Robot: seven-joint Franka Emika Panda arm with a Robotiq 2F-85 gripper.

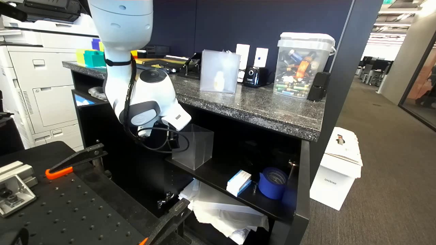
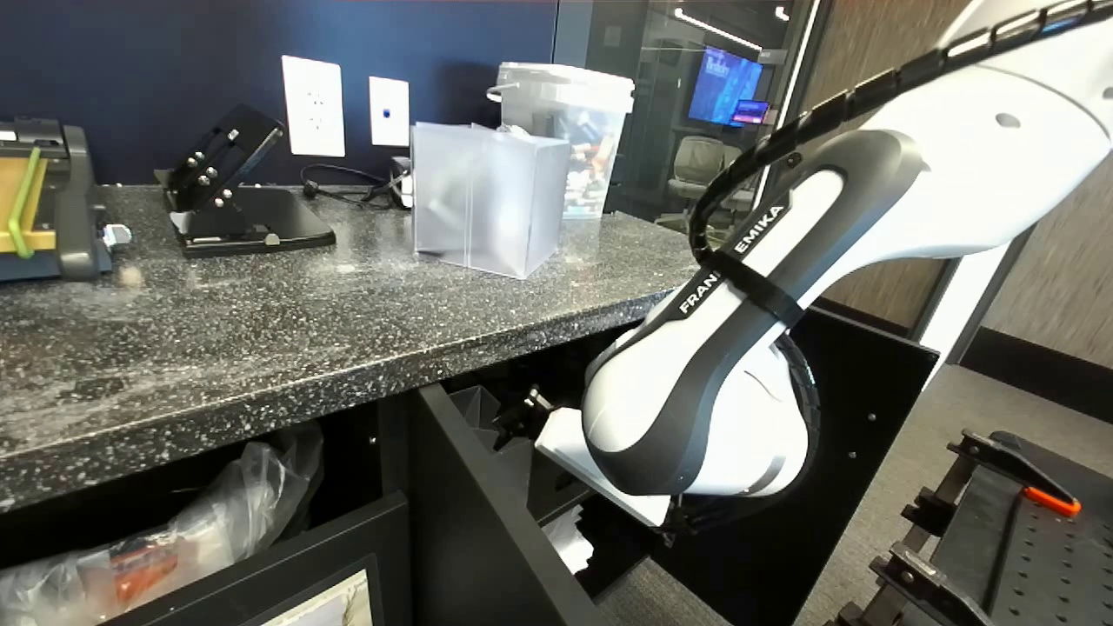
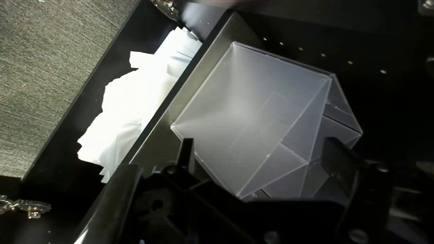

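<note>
A clear, open-topped box stands on the cabinet's middle shelf below the granite counter. Seen from the wrist, the box fills the middle of the picture, its mouth facing the camera and its inside looking empty. My gripper is open, its dark fingers spread to either side of the box's near part. Nothing is visibly gripped; whether the fingers touch the box walls I cannot tell. In exterior view 2 the counter edge and cabinet panel partly hide the box.
A second frosted box and a bucket of batteries stand on the counter. Right of the clear box, the shelf bears a small carton and a blue roll. White sheeting lies below the shelf.
</note>
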